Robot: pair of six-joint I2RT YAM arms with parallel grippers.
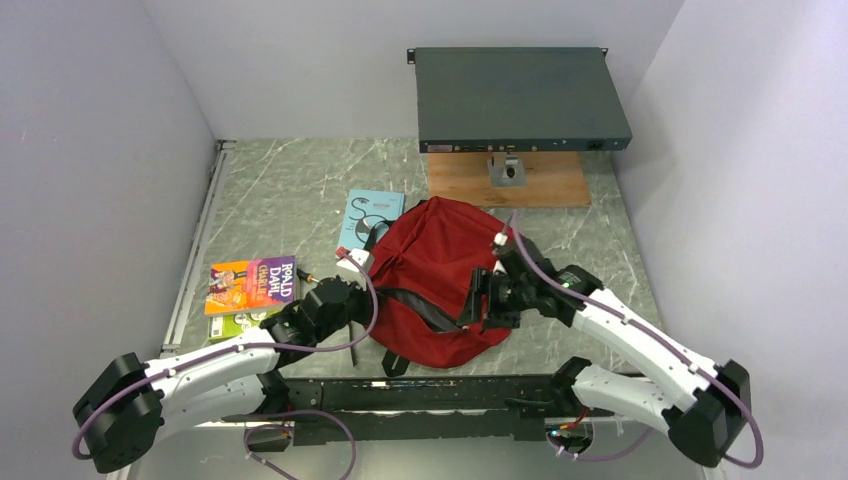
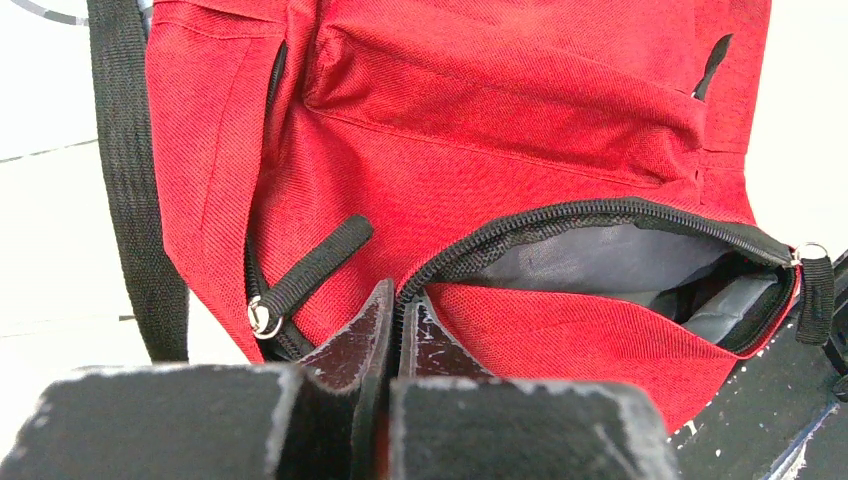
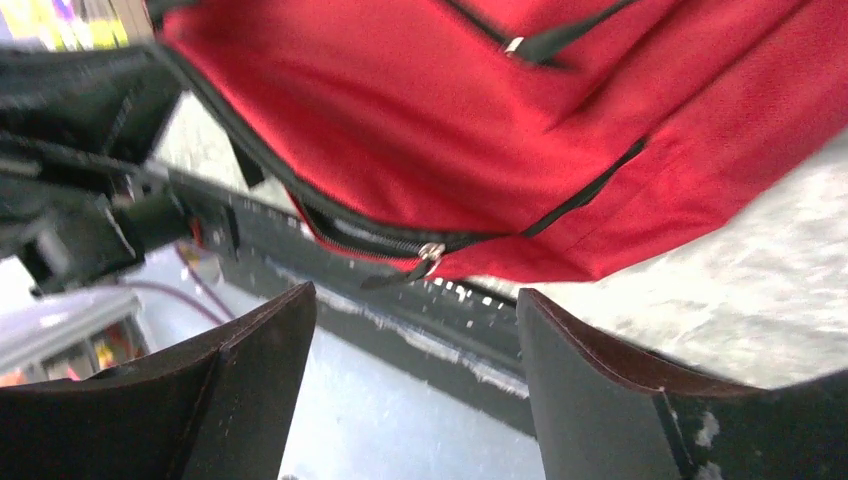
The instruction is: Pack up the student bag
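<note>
The red bag (image 1: 440,240) lies on the table with its front pocket (image 2: 600,262) unzipped and gaping, grey lining showing. At the pocket's left end my left gripper is shut, the black zipper edge running between its fingertips. My right gripper (image 1: 472,312) hangs over the pocket's right end, fingers (image 3: 590,370) apart and empty. Past them, in the right wrist view, is the zipper pull (image 3: 428,258) at the pocket's corner. An orange and purple book (image 1: 252,287) lies on a green book (image 1: 235,325) at the left. A light blue book (image 1: 370,212) lies behind the bag.
A dark flat unit (image 1: 520,100) on a stand with a wooden base (image 1: 560,180) occupies the back right. A screwdriver (image 1: 308,277) lies close to my left arm. Table to the right of the bag is clear.
</note>
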